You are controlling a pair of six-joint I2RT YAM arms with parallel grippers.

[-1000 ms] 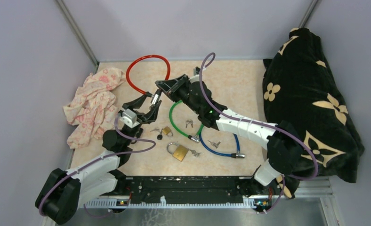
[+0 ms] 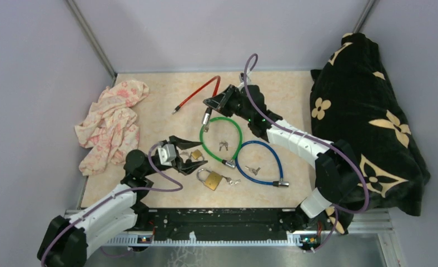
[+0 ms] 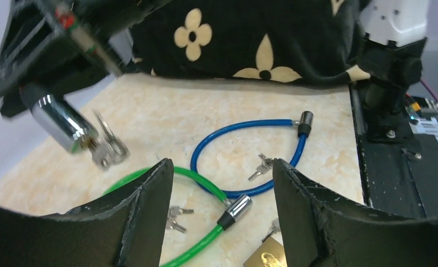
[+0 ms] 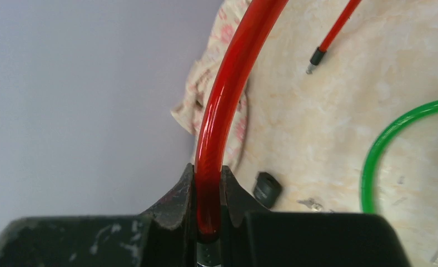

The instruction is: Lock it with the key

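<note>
High over the table, my right gripper is shut on the red cable lock (image 4: pixel 228 92), close to its silver cylinder (image 2: pixel 207 117). Keys (image 3: pixel 108 153) hang at the lower end of that cylinder; in the left wrist view they seem to be in it, though blur hides the detail. The cable bends over at the back, and its free end (image 2: pixel 176 109) is apart from the cylinder, pointing left. Below and in front of the cylinder, my left gripper (image 2: pixel 202 153) stands open, nothing between its fingers.
On the table lie a green cable lock (image 2: pixel 240 133), a blue one (image 2: pixel 277 157), a brass padlock (image 2: pixel 212 181), a smaller padlock (image 2: pixel 197 154) and loose keys (image 2: pixel 223 145). A pink cloth (image 2: pixel 114 128) lies left, a dark blanket (image 2: pixel 367 122) right. The back right is clear.
The red cable's closed-looking loop has come apart, its free end now away to the left. My right gripper moved right with the lock; my left gripper moved right and forward, off the cylinder.
</note>
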